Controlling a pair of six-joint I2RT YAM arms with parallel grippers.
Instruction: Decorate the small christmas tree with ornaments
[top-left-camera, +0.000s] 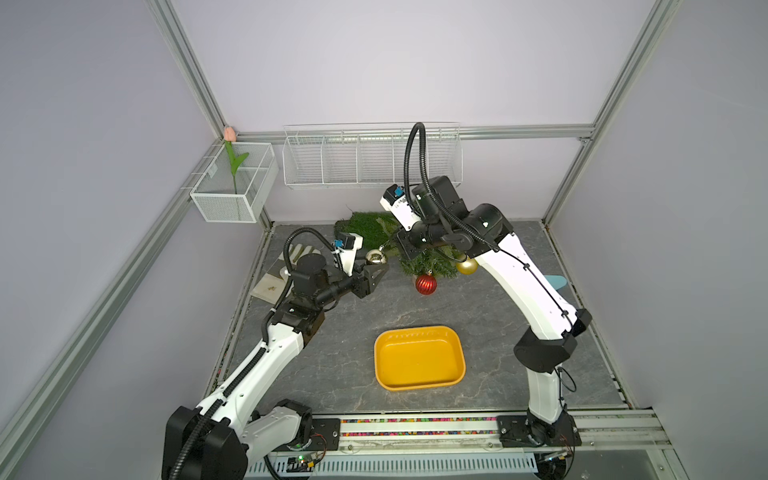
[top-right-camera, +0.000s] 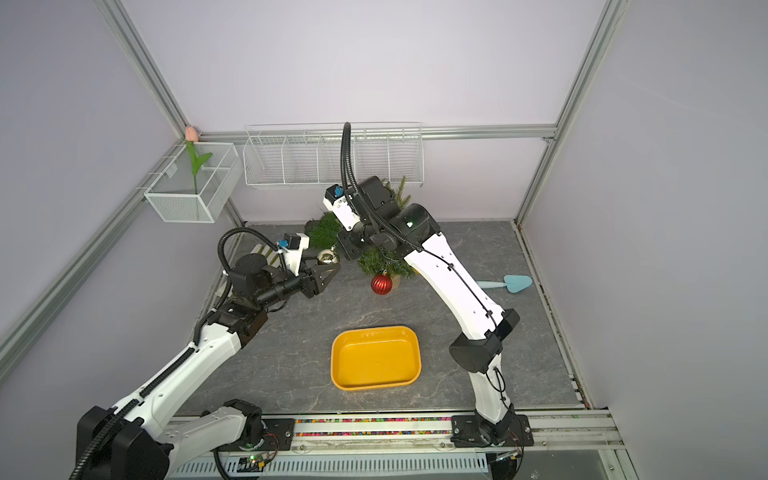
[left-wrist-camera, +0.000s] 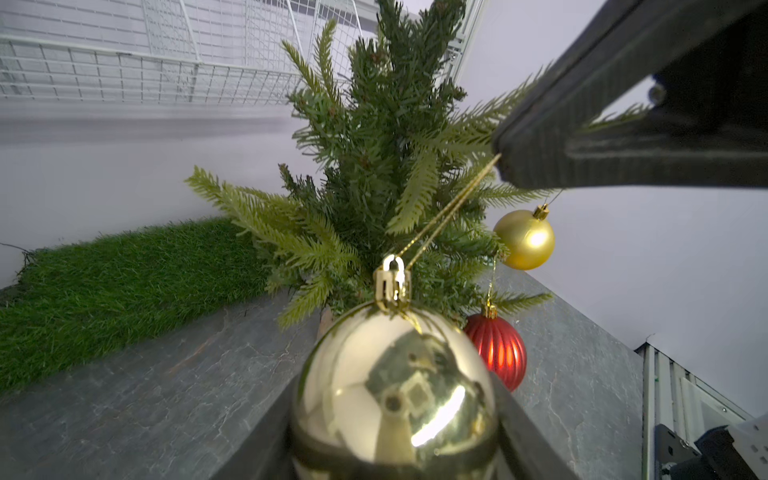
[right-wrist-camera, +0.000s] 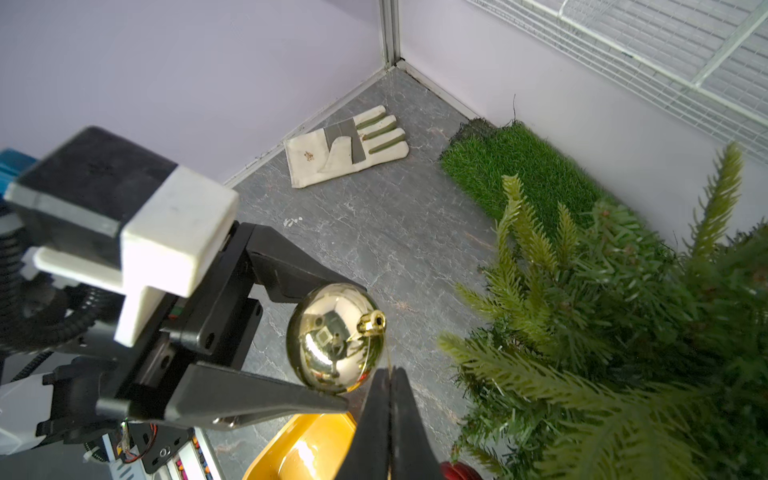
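A shiny gold ornament (left-wrist-camera: 396, 384) sits between the fingers of my left gripper, which is shut on it. From its cap a thin gold string (left-wrist-camera: 452, 209) runs up to the tips of my right gripper, shut on that string. The small tree (left-wrist-camera: 376, 152) stands just beyond both grippers, mostly behind the right arm in the top views. On its right side hang a matte gold ornament (left-wrist-camera: 525, 239) and, lower down, a ribbed red ornament (left-wrist-camera: 497, 349).
An empty yellow tray (top-left-camera: 420, 357) lies on the front of the table. Artificial grass (right-wrist-camera: 524, 172) and a glove (right-wrist-camera: 344, 149) lie at the back left; a light-blue trowel (top-right-camera: 516, 283) is on the right. Wire baskets (top-left-camera: 373, 157) hang above the back edge.
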